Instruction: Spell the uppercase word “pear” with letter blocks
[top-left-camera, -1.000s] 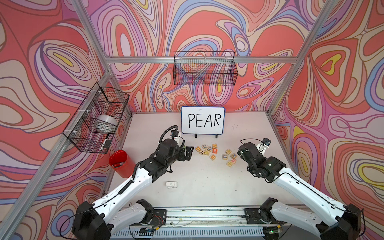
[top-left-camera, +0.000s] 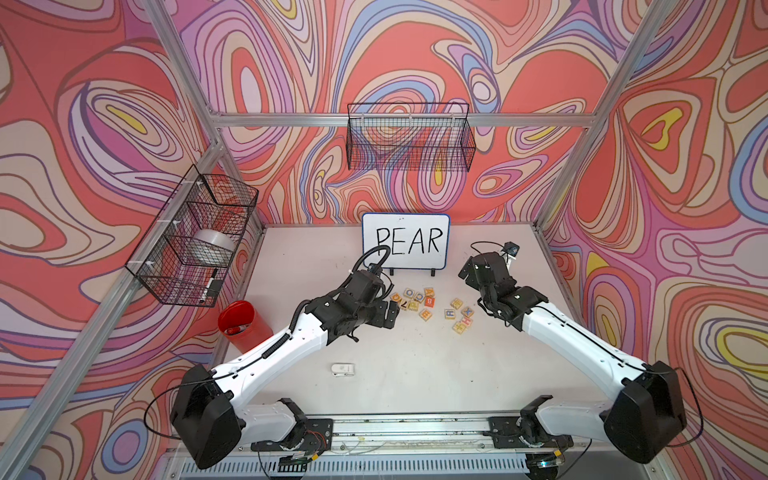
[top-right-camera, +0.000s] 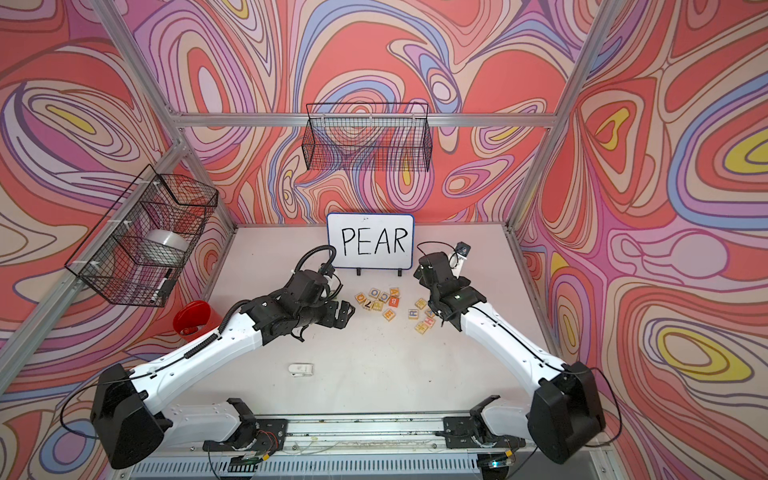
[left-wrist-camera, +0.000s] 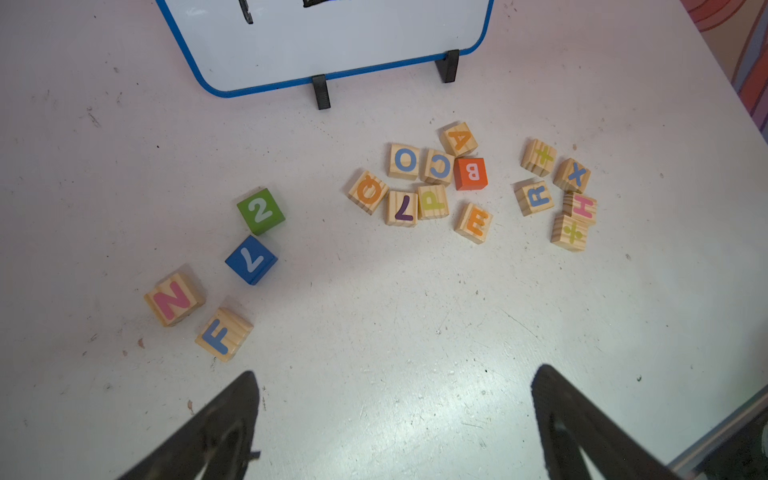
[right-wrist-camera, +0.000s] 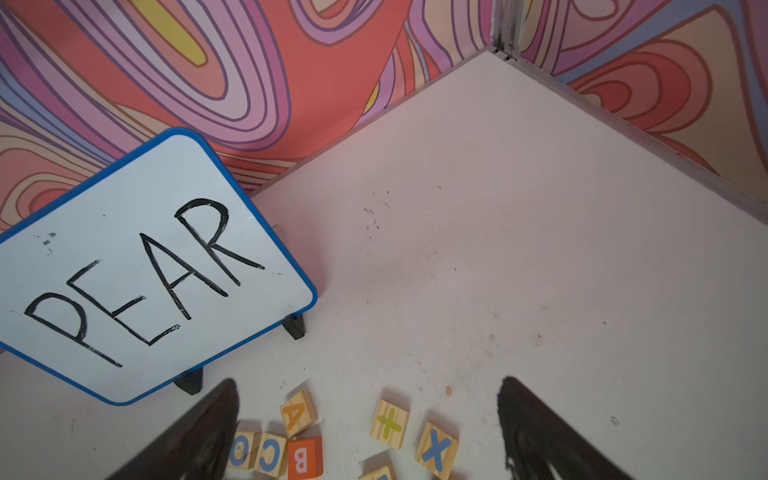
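In the left wrist view, a yellow-green P block, an orange block that looks like a sideways E, an orange A block and a blue R block lie loose among other blocks. My left gripper is above the table, fingers wide apart and empty. My right gripper is open too, with nothing between its fingers; the A block shows beyond them. A whiteboard with PEAR handwritten on it stands behind the blocks.
Other blocks nearby include a red B, an H, an X, a green 2 and an N. A red bucket and a small white object sit left. The front table is clear.
My left arm has moved right, bringing its gripper nearer the blocks. My right arm has moved inward and toward the back. The blocks in view lie where they were.
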